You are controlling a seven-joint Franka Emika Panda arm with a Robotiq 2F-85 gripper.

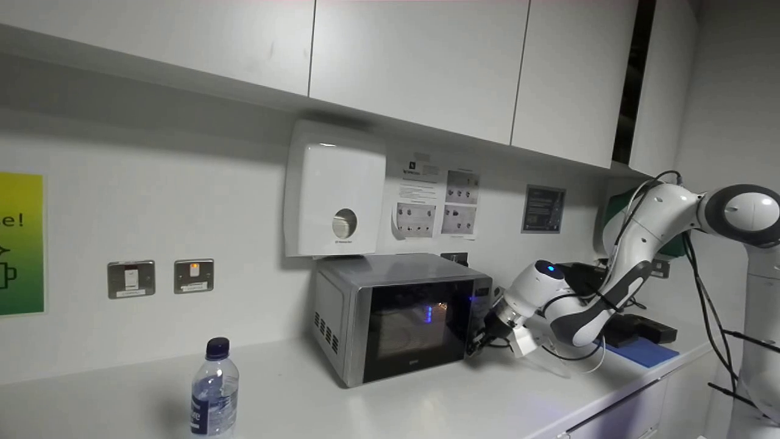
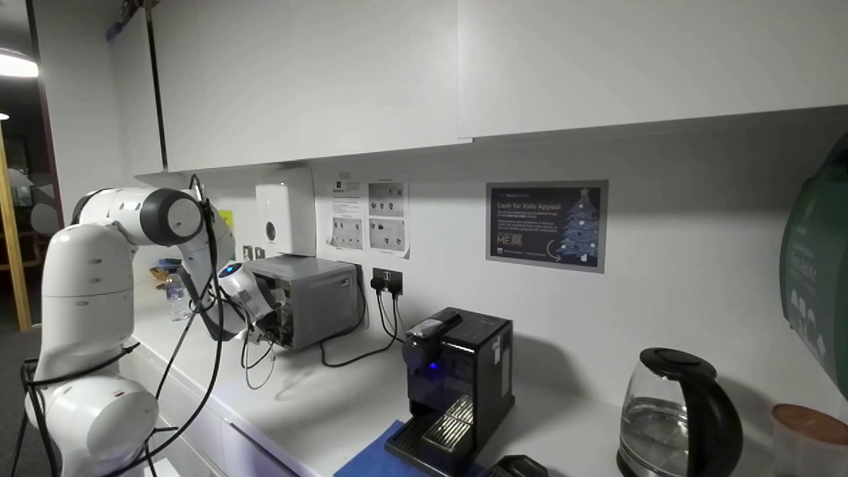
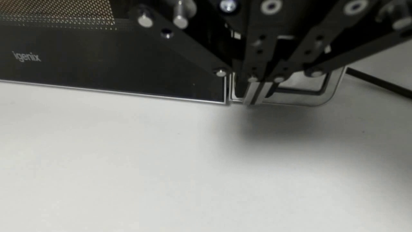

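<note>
A grey microwave with a dark glass door stands against the wall, its door closed. My gripper is at the lower right of its front, over the control panel side. In the wrist view its fingers are together, shut with nothing showing between them, and they cover part of the large framed button below the panel. Whether the fingertips touch the button cannot be told. The door's lower corner lies just left of the fingers. In the second exterior view the arm hides most of the microwave's front.
A water bottle stands on the counter at the left. To the right of the microwave are a coffee machine and a glass kettle. Cables run across the counter behind. The counter in front is clear.
</note>
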